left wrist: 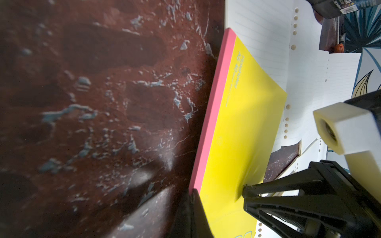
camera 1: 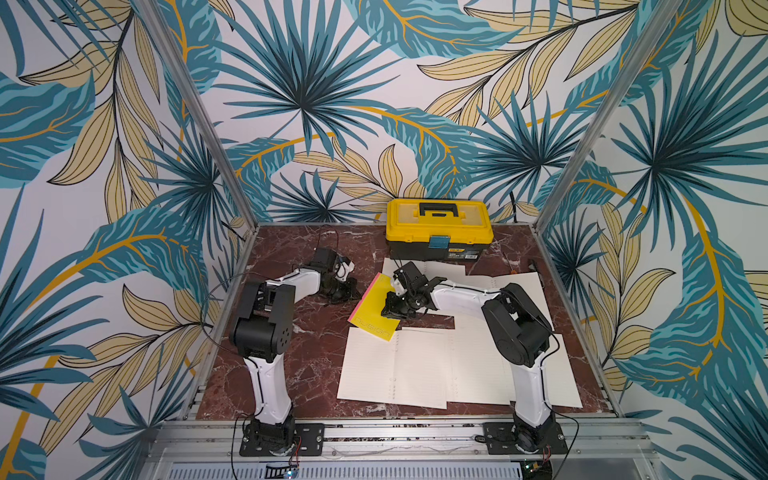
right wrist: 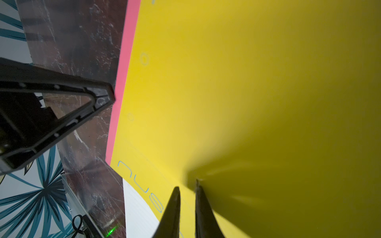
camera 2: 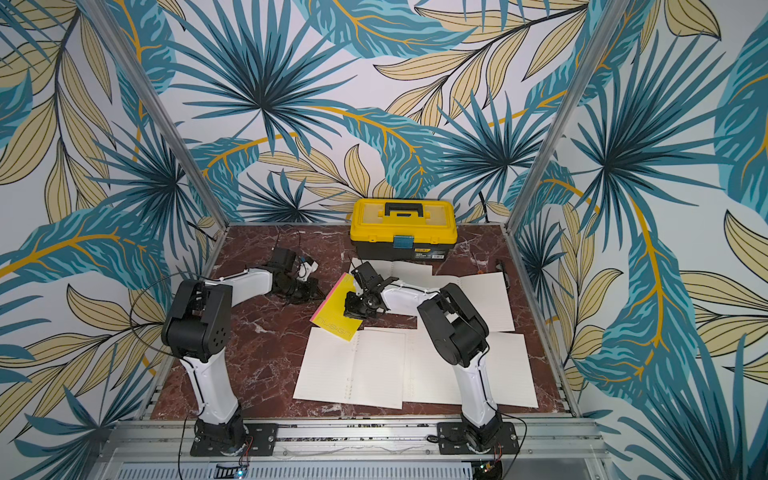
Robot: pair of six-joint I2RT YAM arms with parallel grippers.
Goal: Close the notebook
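The yellow notebook (camera 1: 370,316) with a pink edge lies closed, tilted, over the open white notebooks. My right gripper is down on its yellow cover, fingertips close together; whether anything is between them is unclear. My left gripper is shut at the notebook's pink edge, with nothing seen held between its fingers. The open notebooks (camera 2: 324,368) show lined pages and spread across the middle and right of the table, one partly hidden under the yellow one.
A yellow-black toolbox (camera 1: 438,228) stands at the back, behind the notebooks. The marble tabletop (camera 1: 304,368) is bare on the left. Both arms reach over the table, close together in the middle.
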